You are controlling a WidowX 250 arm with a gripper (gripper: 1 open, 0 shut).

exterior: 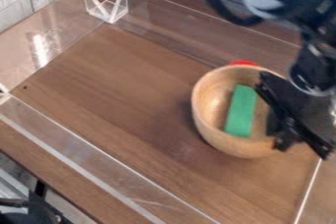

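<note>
A wooden bowl point(210, 110) sits right of centre on the table, with a green block point(241, 110) lying inside it. A small red object point(243, 62) shows just behind the bowl. My dark gripper point(284, 118) hangs at the bowl's right rim, blurred and partly cut off at the right edge; whether its fingers are open or shut, or hold anything, is unclear.
The wooden table point(105, 100) is clear left of the bowl. Transparent panels edge it at the left and front. A clear plastic bracket point(106, 8) stands at the back left.
</note>
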